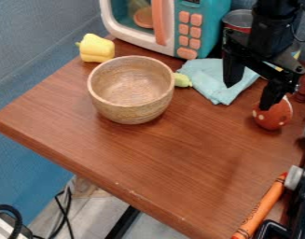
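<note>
The black gripper (252,77) hangs at the upper right, just above and left of a red-brown toy football (271,117) with a white patch, partly covering the top of it. Whether the fingers are open or shut is hard to tell. A light blue cloth (214,87) lies behind it. A wooden bowl (131,90) stands left of centre, with a small pale green item (181,80) beside it.
A toy microwave (155,23) stands at the back, a yellow pepper (96,49) at back left, a can (237,21) behind the arm. An orange crayon (264,207) and black objects line the right edge. The front left table is clear.
</note>
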